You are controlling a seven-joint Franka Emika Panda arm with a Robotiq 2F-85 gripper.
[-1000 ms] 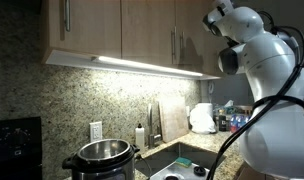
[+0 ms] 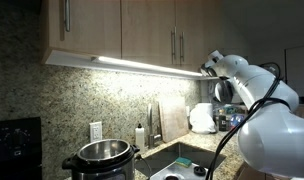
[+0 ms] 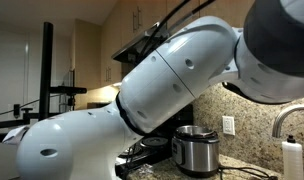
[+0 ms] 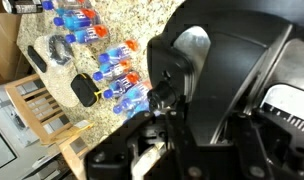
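In the first exterior view my gripper [image 2: 209, 68] hangs at the far right end of the wall cabinets, just below their lower edge and above the counter. The wrist view looks down past the gripper, whose dark fingers appear shut; nothing shows clearly between them. Directly beneath it is a large black appliance [image 4: 232, 60] with a shiny metal part [image 4: 193, 45]. The dark parts overlap, so I cannot tell whether fingers and appliance touch.
Several water bottles [image 4: 120, 82] lie left of the appliance. Along the counter are a sink [image 2: 177, 158], a soap bottle [image 2: 140, 136], a cutting board [image 2: 173, 117] and a metal pot [image 2: 104, 152]. The cabinets [image 2: 147, 35] overhang the counter.
The forearm and gripper have come down, from high beside the cabinet doors to about the cabinets' lower edge. The counter items look unmoved.
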